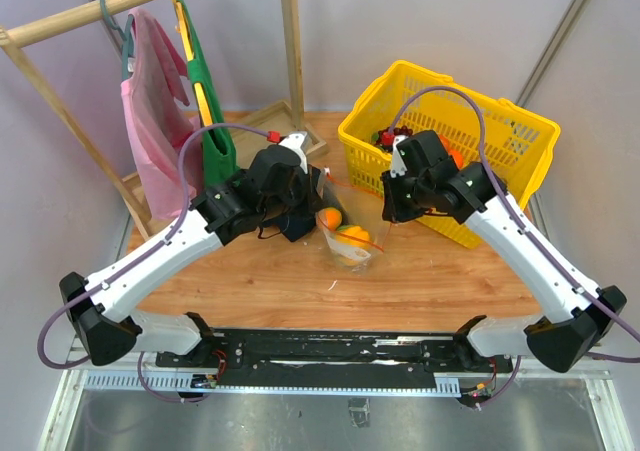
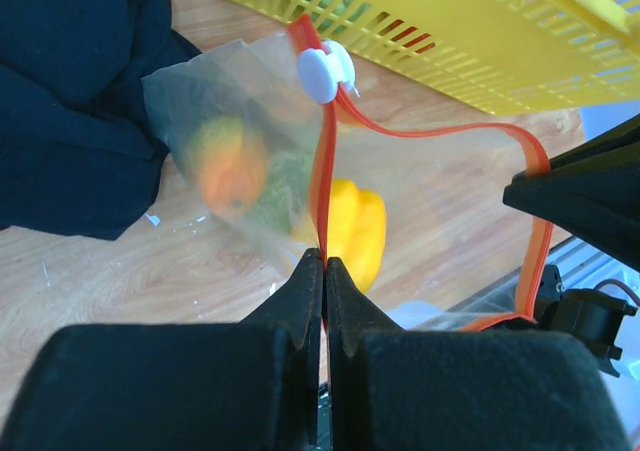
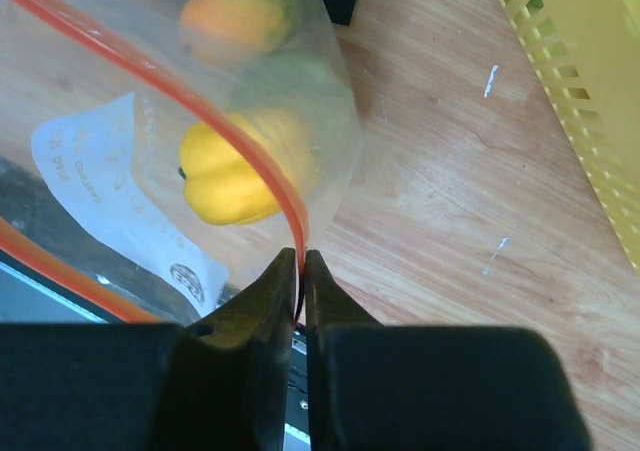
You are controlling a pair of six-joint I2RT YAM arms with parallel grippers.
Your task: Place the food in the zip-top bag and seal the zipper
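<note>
A clear zip bag (image 1: 352, 251) with orange zipper strip (image 2: 534, 241) and white slider (image 2: 326, 71) stands open between both grippers. Inside are a yellow pepper (image 3: 235, 176) and an orange-green fruit (image 3: 240, 16), possibly a mango, plus something green, blurred by plastic. My left gripper is shut on one side of the bag's zipper edge. My right gripper grips the opposite edge, the orange strip running between its fingertips, which look nearly together.
A yellow basket (image 1: 530, 141) with food stands at the back right. A dark cloth (image 2: 70, 101) lies left of the bag. A wooden rack (image 1: 40, 26) holds hanging pink and green items. The front table area is clear.
</note>
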